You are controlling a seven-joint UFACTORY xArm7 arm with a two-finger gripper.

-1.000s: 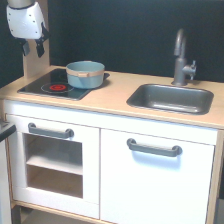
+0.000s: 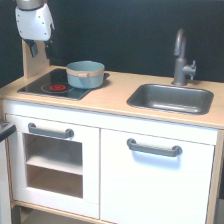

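My gripper hangs at the upper left, below the white arm body. Its dark fingers are small and seen from an angle, so whether they stand apart is unclear. A blue-grey pot with a tan handle sits on the black stovetop, towards its right side. The gripper is above and to the left of the pot, clear of it.
A grey sink is set into the wooden counter at right, with a tall faucet behind it. Bare counter lies between pot and sink. Below are a windowed oven door and a white cupboard door.
The arm and gripper have moved a little to the right and the gripper looks turned. The pot, stovetop, sink and doors look unchanged.
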